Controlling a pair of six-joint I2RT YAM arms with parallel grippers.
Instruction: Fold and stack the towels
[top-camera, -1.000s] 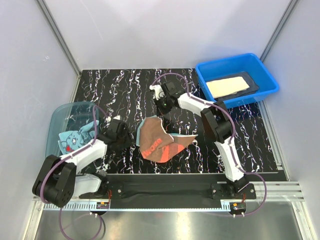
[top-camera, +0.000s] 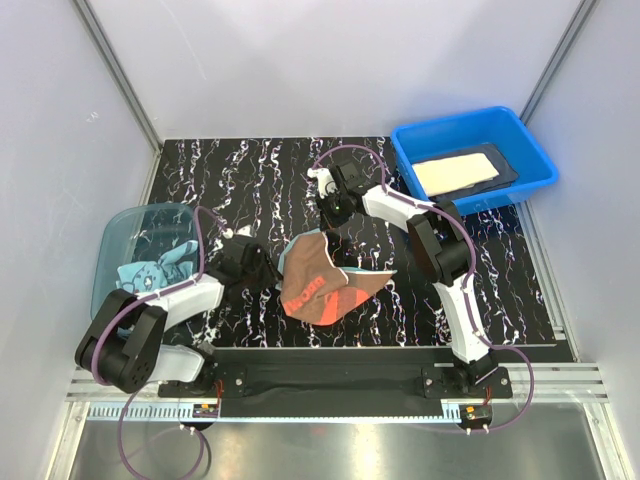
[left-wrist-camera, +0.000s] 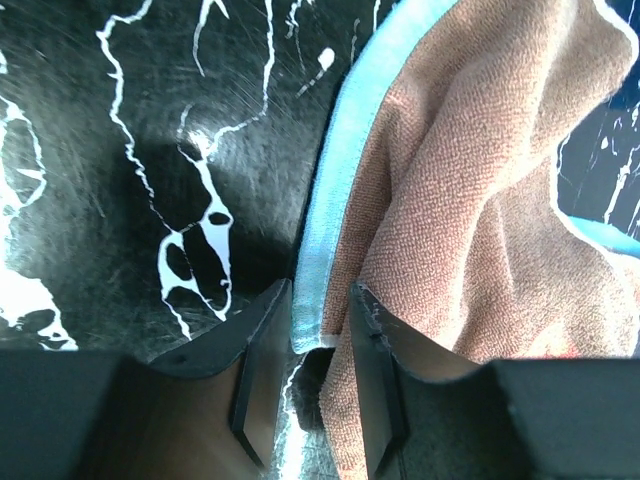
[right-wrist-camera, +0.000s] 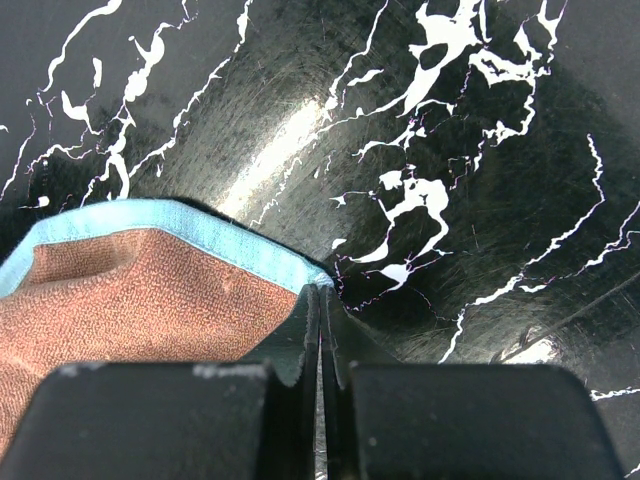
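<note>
A brown towel (top-camera: 310, 270) with a light blue border and orange-red lettering lies crumpled on the black marbled table. My right gripper is shut at a corner of its blue edge (right-wrist-camera: 240, 245); the corner goes in at the fingertips. At the towel's left side, my left gripper stands part open. One end of the blue border (left-wrist-camera: 318, 270) lies between its fingers, with a gap still showing beside the cloth. A fold of brown cloth (left-wrist-camera: 450, 190) runs past the right finger.
At the left stands a clear bin (top-camera: 112, 235) with a light blue towel (top-camera: 160, 272) in it. A blue bin (top-camera: 545, 175) at the back right holds a cream folded cloth (top-camera: 452, 174) over a dark one. Table behind the towel is bare.
The left gripper has moved right to the towel's left edge. The right gripper has shifted slightly right. The towel's left border has moved a little.
</note>
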